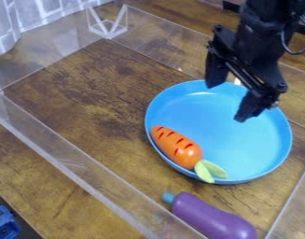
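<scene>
My black gripper (233, 84) hangs open over the back half of a round blue plate (242, 154), at the upper right of the camera view, with nothing seen between its fingers. On the front left of the plate lies a toy carrot (177, 146), orange with dark stripes and pale green leaves. A purple toy eggplant (214, 218) lies on the table in front of the plate.
The wooden table (74, 98) is clear to the left of the plate. Clear plastic walls border the area, and a blue object (2, 224) sits at the lower left corner.
</scene>
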